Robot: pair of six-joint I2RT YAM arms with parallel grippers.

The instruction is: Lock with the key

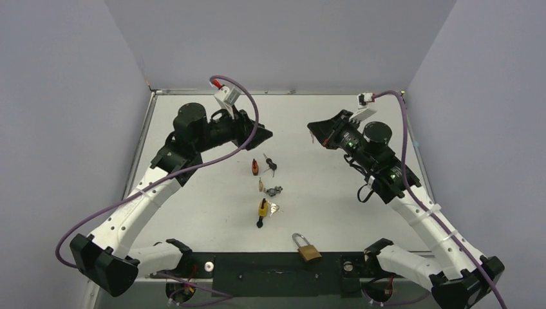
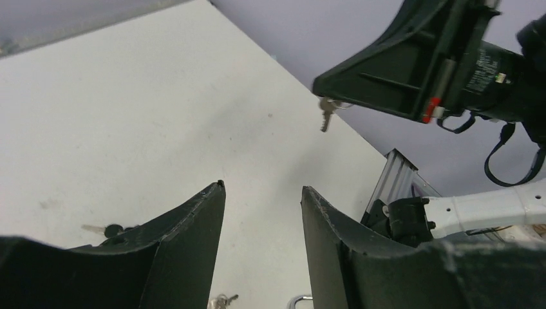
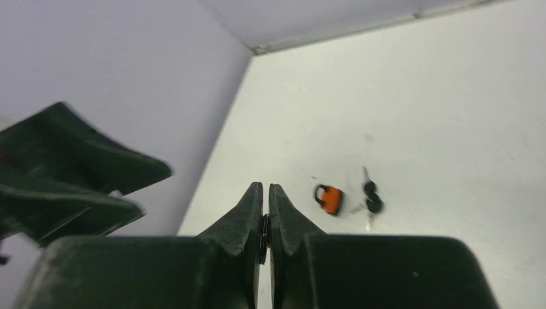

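Note:
The brass padlock [image 1: 309,252] lies at the table's front edge, its shackle pointing back and left; part of that shackle [image 2: 301,300] shows at the bottom of the left wrist view. Above the table, my right gripper [image 1: 310,131] is shut on a small key [image 2: 326,117], which hangs from the fingertips apart from the padlock. Its two fingers [image 3: 254,199] are pressed together in the right wrist view. My left gripper is open and empty, in the air facing the right one. Whether the padlock's shackle is latched cannot be told.
A small orange padlock [image 1: 255,167] and dark keys [image 1: 270,164] lie mid-table. Nearer the front are a small key bunch [image 1: 273,191], a yellow padlock [image 1: 263,210] and silver keys [image 1: 274,209]. The table's right half [image 1: 348,199] is clear.

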